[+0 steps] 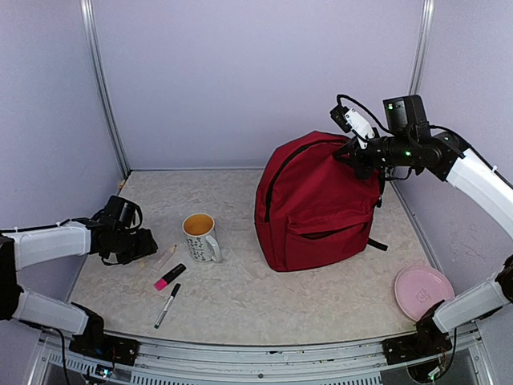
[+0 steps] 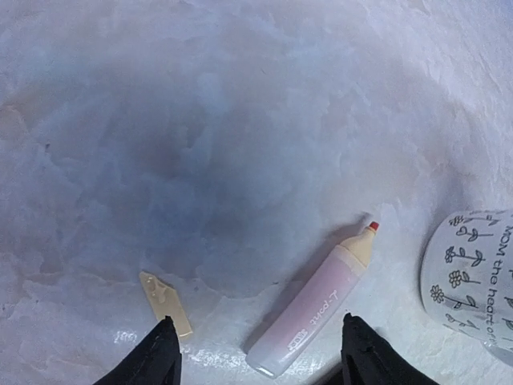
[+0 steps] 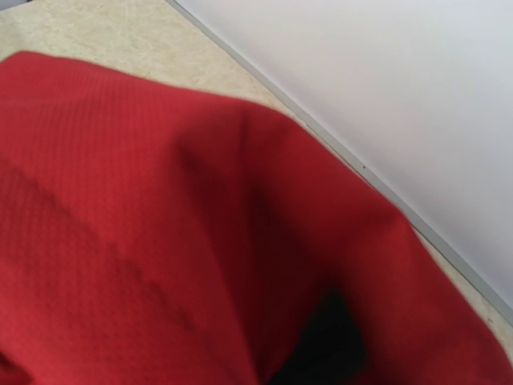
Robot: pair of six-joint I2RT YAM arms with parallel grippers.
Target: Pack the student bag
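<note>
My left gripper (image 1: pixel 147 245) hovers low at the table's left side, its fingers apart and empty. In the left wrist view, a thick pink pen (image 2: pixel 313 309) with a tan, red-tipped end lies on the table below and between the spread fingertips. Just right of that gripper are a black-and-pink marker (image 1: pixel 170 277) and a thin black-and-white pen (image 1: pixel 170 306). The red backpack (image 1: pixel 321 216) stands upright right of centre. High on its upper right, my right gripper (image 1: pixel 361 163) is shut on the red cloth; its fingertips are hidden. Red fabric (image 3: pixel 160 184) fills most of the right wrist view.
A mug (image 1: pixel 202 238) with an orange inside stands between the pens and the backpack. A pink plate (image 1: pixel 423 290) lies at the front right. Beside the pink pen is a small tan piece (image 2: pixel 166 303). The front middle of the table is clear.
</note>
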